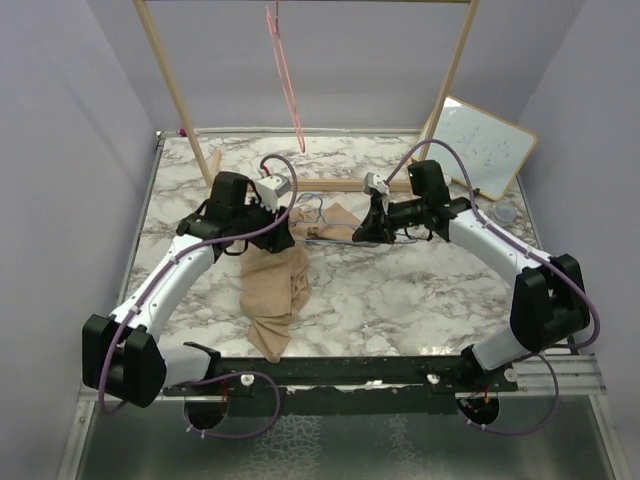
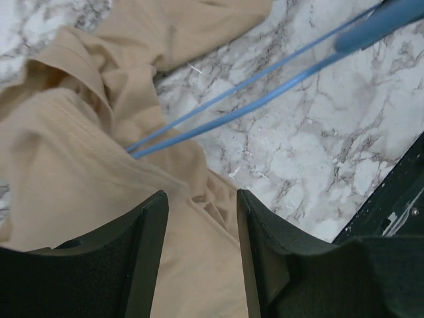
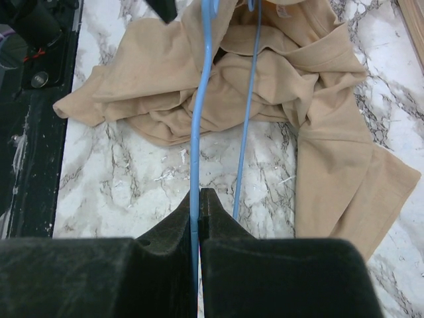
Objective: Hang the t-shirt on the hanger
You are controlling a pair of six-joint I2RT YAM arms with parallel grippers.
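The beige t-shirt [image 1: 268, 295] lies crumpled on the marble table. A blue hanger reaches into its folds, seen also in the left wrist view as blue bars [image 2: 262, 99]. My right gripper is shut on the hanger's bar, holding it horizontal over the table. My left gripper stands open above the shirt, just beside where the hanger enters the cloth, with nothing visible between its fingers.
A wooden frame [image 1: 165, 70] with a pink hanger [image 1: 285, 75] stands at the back. A whiteboard [image 1: 478, 145] leans at back right. The table's front right is clear; its black front edge [image 1: 360, 370] runs below.
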